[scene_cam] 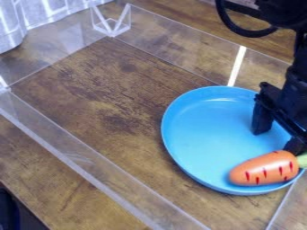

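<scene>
A blue round plate (204,135) rests on the wooden surface at the right. An orange toy carrot (263,168) with red stripes and a green top lies at the plate's front right. The black gripper (276,121) hangs over the plate's right side, low and just behind the carrot, partly cut off by the right edge. Whether its fingers are open or shut is not clear, and their contact with the carrot cannot be told.
Clear plastic walls (72,162) border the wooden floor (96,99). The left and middle of the floor are empty. A pale cloth (21,18) is at the back left.
</scene>
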